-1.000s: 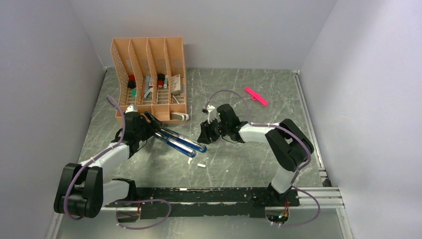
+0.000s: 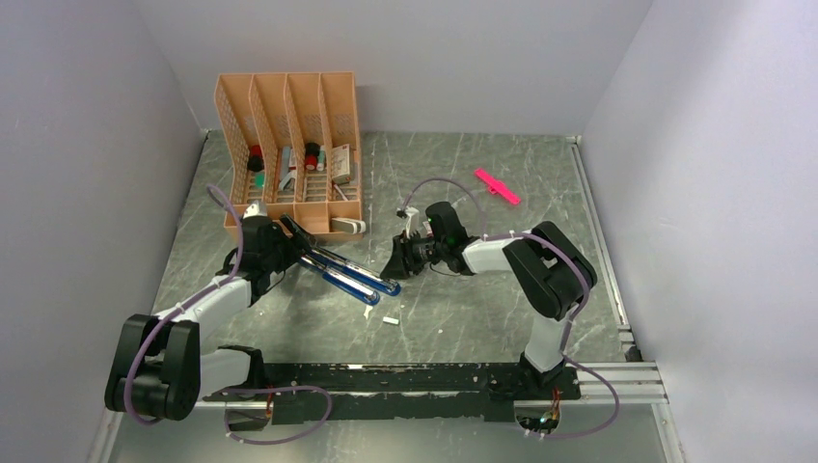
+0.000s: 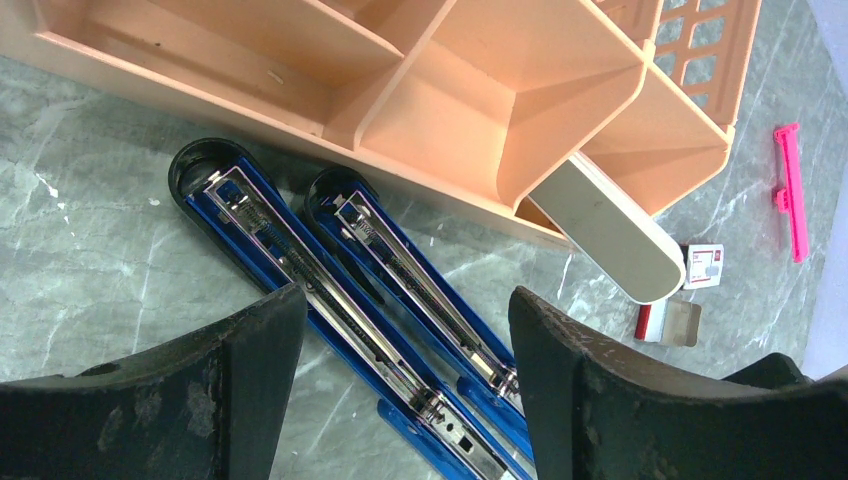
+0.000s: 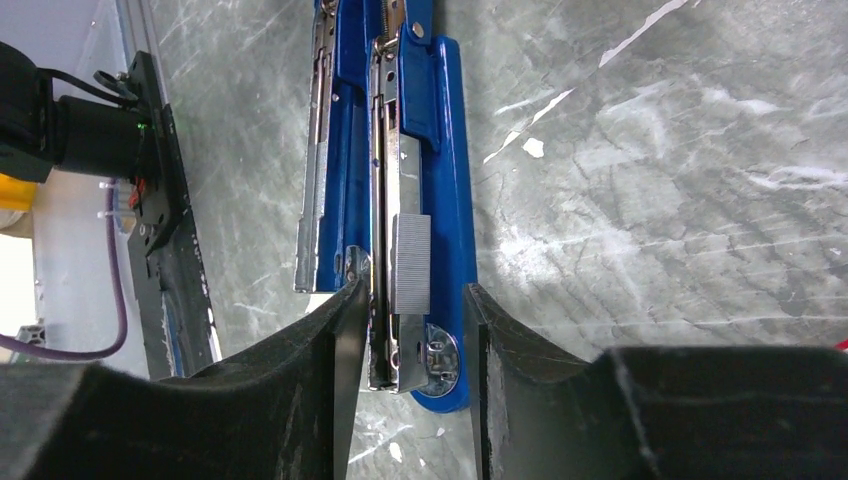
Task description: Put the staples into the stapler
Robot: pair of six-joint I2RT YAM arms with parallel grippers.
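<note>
Two long blue staplers (image 2: 352, 273) lie side by side on the table, their metal channels exposed. A ridged silver staple strip (image 4: 411, 264) sits at the front end of one channel; whether it is fully seated, I cannot tell. My right gripper is part open, its fingertips on either side of that front end, with visible gaps. My left gripper stands part open over the rear halves of both staplers (image 3: 330, 300), not closed on either. A small pale strip (image 2: 391, 320) lies apart on the table in front.
An orange divided organizer (image 2: 294, 214) stands just behind the left gripper. A white-grey block (image 3: 610, 230) juts from its front corner. Small boxes (image 3: 703, 266) lie near the right arm. A pink bar (image 2: 497, 186) rests at the back right; the right side is mostly clear.
The right arm's elbow has shifted slightly left, and its gripper has turned a little near the stapler ends. The left arm and the staplers look unmoved.
</note>
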